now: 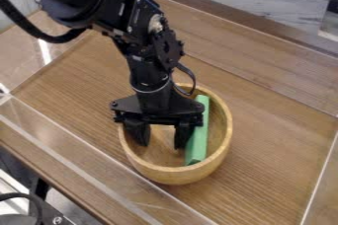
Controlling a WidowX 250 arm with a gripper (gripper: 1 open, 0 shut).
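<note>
My black gripper is open and down inside a round tan bowl, its fingers spread across the bowl's interior. A green elongated object lies along the right side inside the bowl, beside the right finger. Whether the finger touches it I cannot tell. The arm hides part of the bowl's back half.
The wooden tabletop is clear to the right and left of the bowl. A light marbled wall runs along the back. A dark cable lies at the lower left corner.
</note>
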